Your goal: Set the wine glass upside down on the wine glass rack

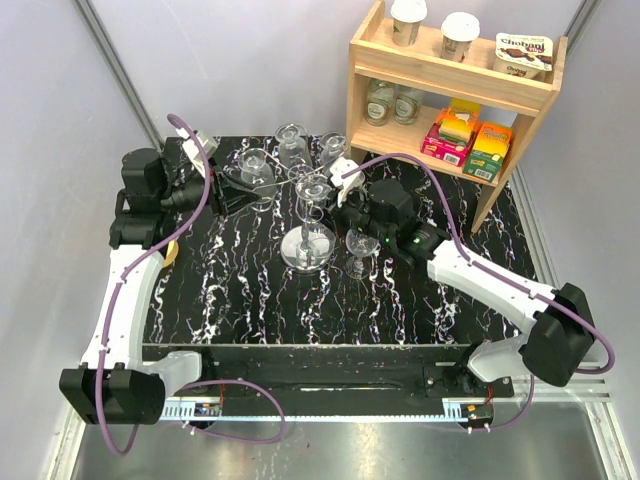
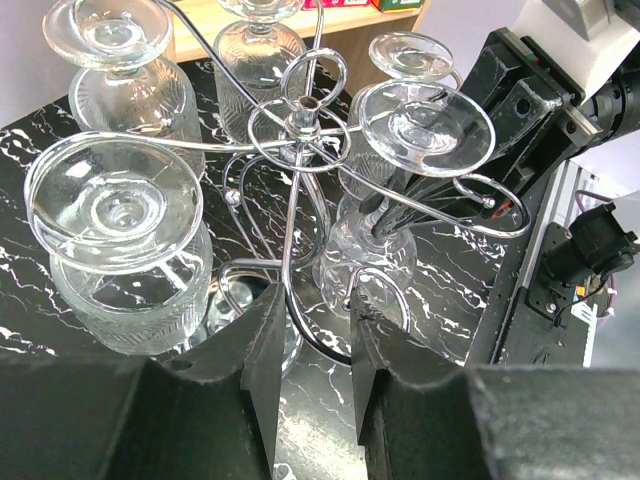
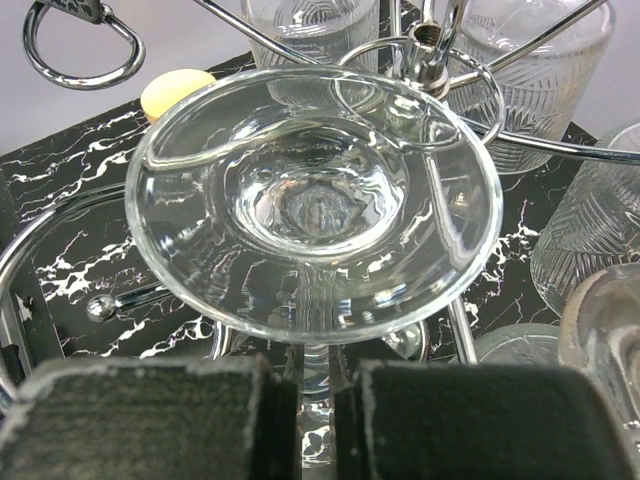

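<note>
The metal wine glass rack (image 1: 308,248) stands mid-counter, several glasses hanging bowl-down from its wire arms. My right gripper is shut on the stem of an upside-down wine glass (image 3: 315,205), whose clear foot faces up close to the rack's centre post. In the left wrist view this held glass (image 2: 428,130) is beside a curled wire hook of the rack; whether its stem sits inside the hook is unclear. At the rack's left side my left gripper is shut on a curved wire arm, largely hidden by the fingers.
Another wine glass (image 1: 358,258) stands on the counter right of the rack base. A wooden shelf (image 1: 450,70) with cups, jars and boxes occupies the back right. A yellow round object (image 3: 175,92) lies at the left. The front of the black counter (image 1: 270,315) is free.
</note>
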